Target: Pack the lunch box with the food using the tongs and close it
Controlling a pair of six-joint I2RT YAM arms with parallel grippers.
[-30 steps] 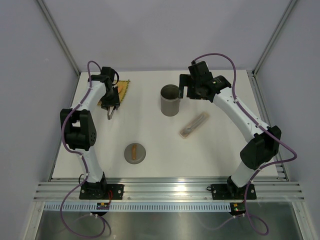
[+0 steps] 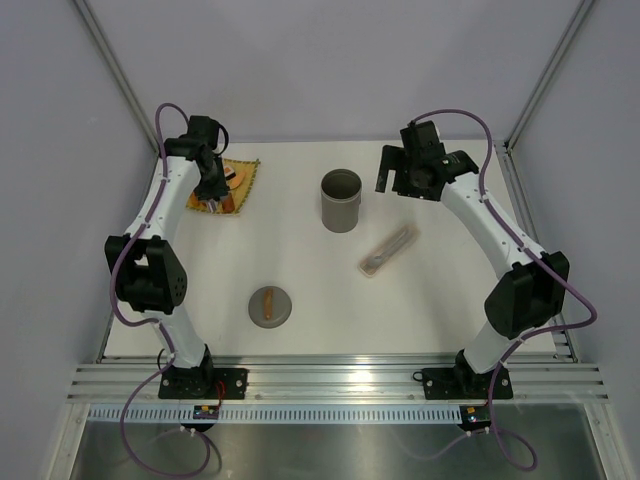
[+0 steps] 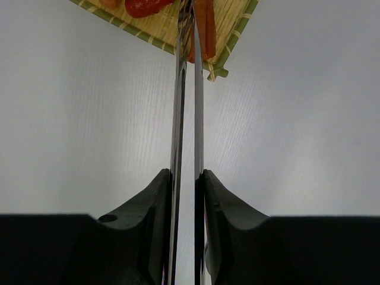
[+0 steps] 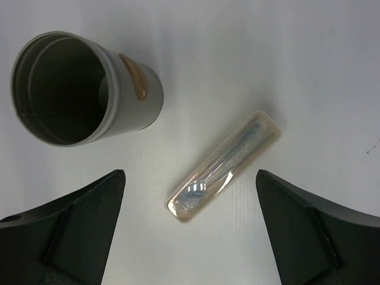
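A yellow woven mat (image 2: 243, 170) (image 3: 231, 18) with food pieces, one red (image 3: 142, 6), lies at the back left. My left gripper (image 2: 213, 195) is over it, its long metal tongs closed above what looks like an orange-brown piece (image 3: 208, 32). A grey round lid (image 2: 281, 300) with a brown strap (image 2: 268, 304) lies front centre. A grey cylindrical container (image 2: 341, 210) (image 4: 136, 107) stands centre back, and a clear case with cutlery (image 2: 388, 250) (image 4: 222, 166) lies right of it. My right gripper (image 2: 389, 170) hangs open above the table, empty.
The white table (image 2: 200, 290) is clear between these things and at the front right. Rails run along its edges.
My left gripper has risen and shifted slightly left over the mat. My right gripper has moved right, away from above the container.
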